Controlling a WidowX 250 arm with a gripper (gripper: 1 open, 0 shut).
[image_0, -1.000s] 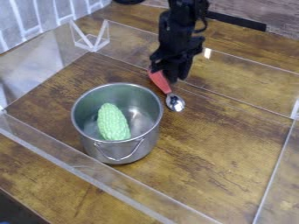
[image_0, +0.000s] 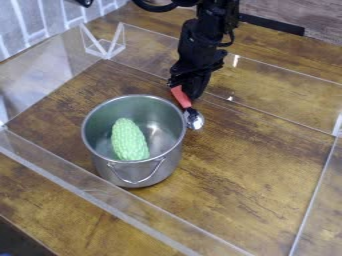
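My black gripper (image_0: 187, 84) reaches down from the top, its tips at the red handle of a utensil (image_0: 182, 98); whether it is shut on the handle is hard to tell. The utensil's shiny metal end (image_0: 194, 118) points toward the front, just right of a metal pot (image_0: 158, 164). In the pot lies a pale green corn-like item (image_0: 128, 139).
The wooden table (image_0: 247, 180) is clear to the right and at the lower left. Clear plastic walls and edges run along the left, back and right.
The gripper has moved down onto the red handle, now covering its upper part. The pot and its contents have not moved.
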